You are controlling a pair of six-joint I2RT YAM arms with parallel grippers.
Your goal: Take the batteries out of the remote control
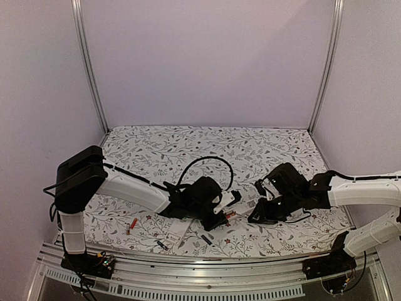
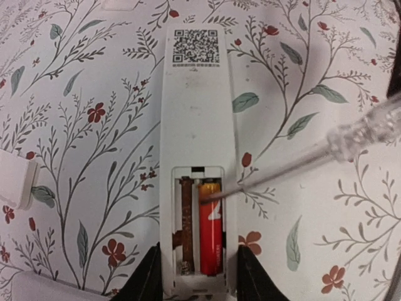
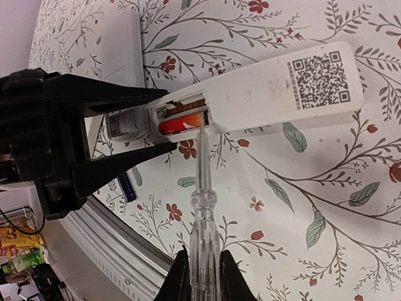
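The white remote control (image 2: 199, 113) lies back side up, its battery compartment uncovered. My left gripper is shut on its compartment end, one finger on each side. In the compartment lies a red battery (image 2: 211, 241) with an orange end and, beside it, an empty slot with a brown strip along its floor. My right gripper is shut on a clear-handled screwdriver (image 3: 204, 200). In the left wrist view the screwdriver's tip reaches over the remote's side wall to the orange end of the red battery. The red battery sits in its slot.
Left of the remote lie a white object (image 3: 122, 50), a red battery (image 1: 133, 223) and dark batteries (image 1: 162, 245) (image 1: 206, 239). The table's front rail (image 3: 119, 251) runs close by. Behind the arms the patterned cloth (image 1: 207, 141) is clear.
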